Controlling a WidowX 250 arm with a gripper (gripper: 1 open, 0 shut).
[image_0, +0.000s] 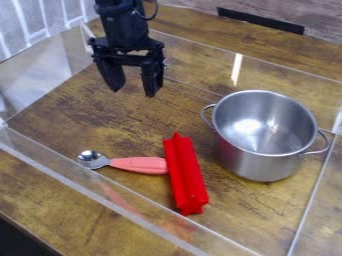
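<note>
My black gripper (132, 76) hangs over the back left of the wooden floor of the enclosure, open, with no object visible between its fingers. In front of it, lower in the view, a spoon with a pink handle (138, 163) lies flat with its metal bowl to the left. A long red object (185, 172) lies lengthwise just right of the handle's end. A large empty steel pot (265, 130) with two side handles stands at the right.
Clear walls surround the wooden area (80, 115). The floor between my gripper and the spoon is clear, as is the back stretch behind the pot.
</note>
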